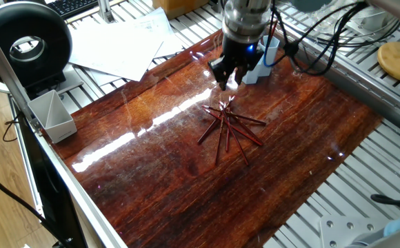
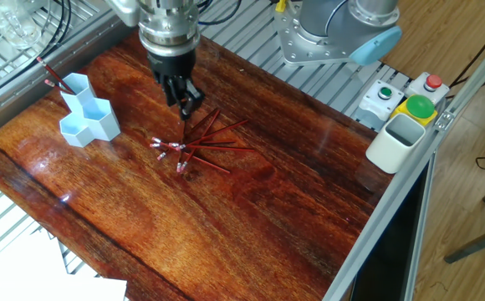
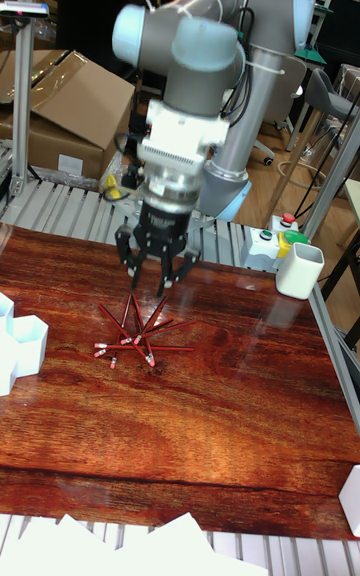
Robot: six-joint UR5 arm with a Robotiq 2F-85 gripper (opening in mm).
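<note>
Several dark red pencils with pale ends lie crossed in a loose, fanned pile [image 1: 229,127] on the wooden tabletop. In exterior view 2 their pale ends gather on the left of the pile [image 2: 194,149]. My gripper [image 3: 150,284] hangs above the pile's far side, pointing down, its fingers apart and nothing visible between them. A pale blue holder of joined hexagonal cups [image 2: 89,115] stands to one side. Red pencils [image 2: 53,77] lean out of its rear cup. From exterior view 1, the gripper and arm partly cover this holder [image 1: 261,66].
A white open box [image 1: 52,116] sits at the table's left edge in exterior view 1. A white cup [image 2: 395,144] stands near the button boxes [image 2: 381,99] in exterior view 2. Papers [image 1: 121,48] lie beyond the table. Much of the tabletop is bare.
</note>
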